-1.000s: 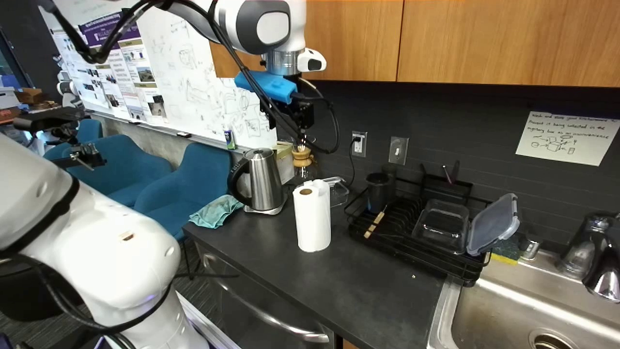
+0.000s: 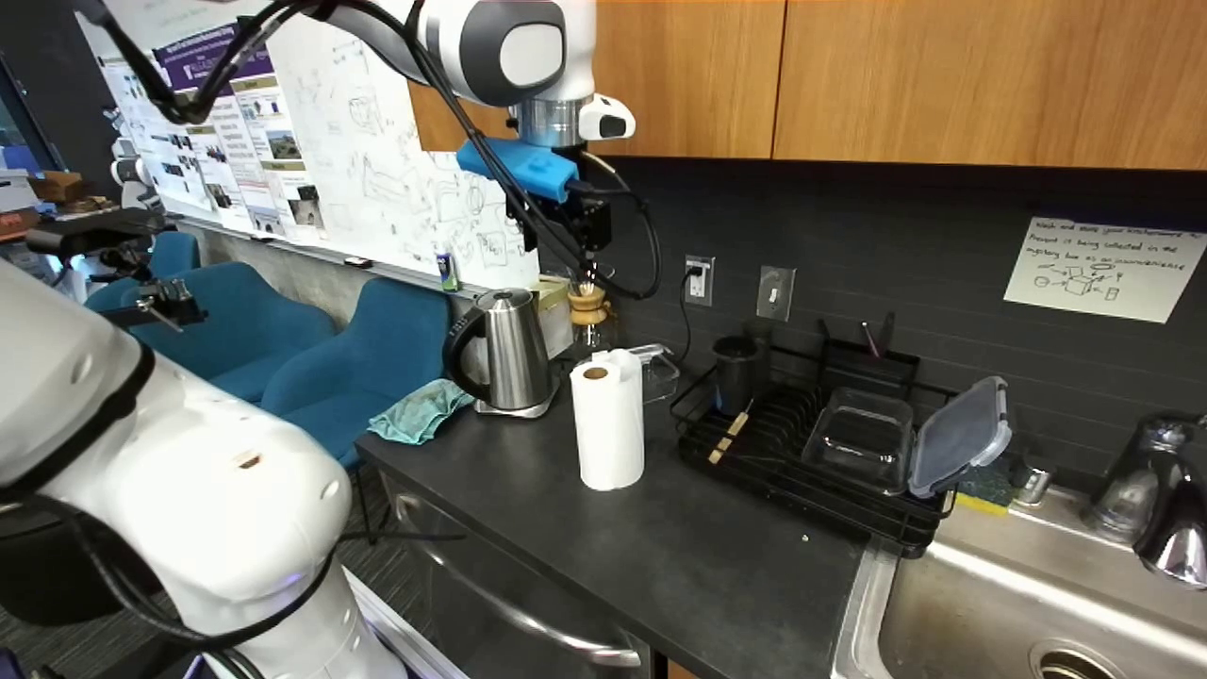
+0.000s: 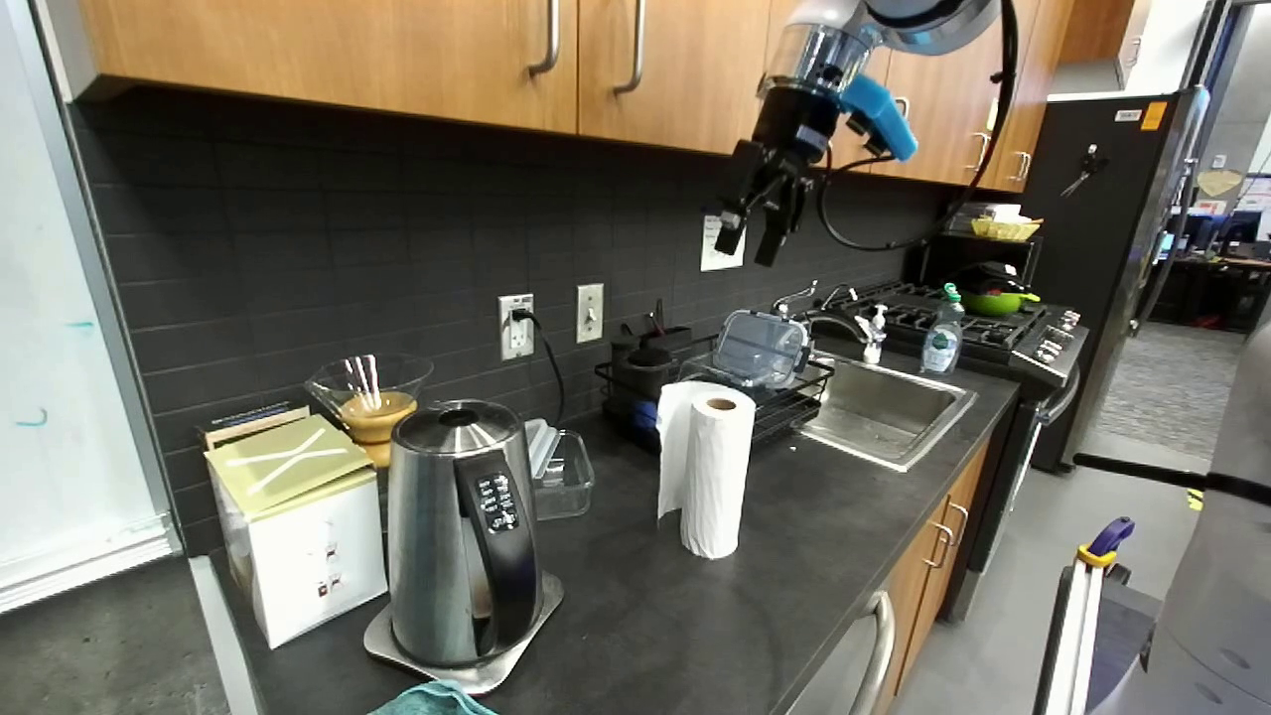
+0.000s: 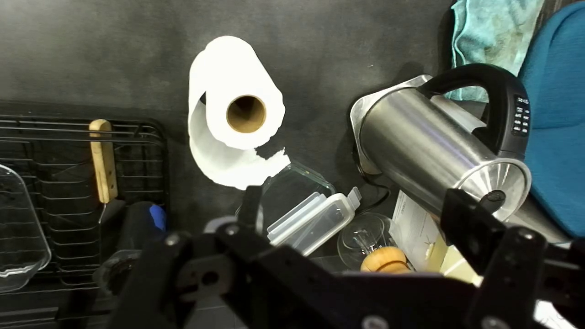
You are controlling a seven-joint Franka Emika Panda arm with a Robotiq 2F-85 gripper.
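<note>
High above the counter, my gripper (image 3: 745, 250) hangs open, its fingers spread wide with nothing between them. In the wrist view the two fingers (image 4: 463, 219) stand well apart, and the counter items show below the gap. A white paper towel roll (image 2: 608, 421) stands upright on the dark counter, a loose sheet hanging from it. The steel kettle (image 3: 461, 536) with a black handle sits on its base. Behind these are a clear container with a lid (image 4: 315, 219) and a glass coffee maker with a wooden collar (image 3: 378, 417). My gripper touches none of them.
A black dish rack (image 2: 781, 453) holds a glass dish and other items beside the steel sink (image 2: 1018, 600). A white box (image 3: 304, 536) stands behind the kettle, and a teal cloth (image 2: 421, 411) lies by it. Wooden cabinets (image 2: 984, 79) overhang the counter. The front counter is clear.
</note>
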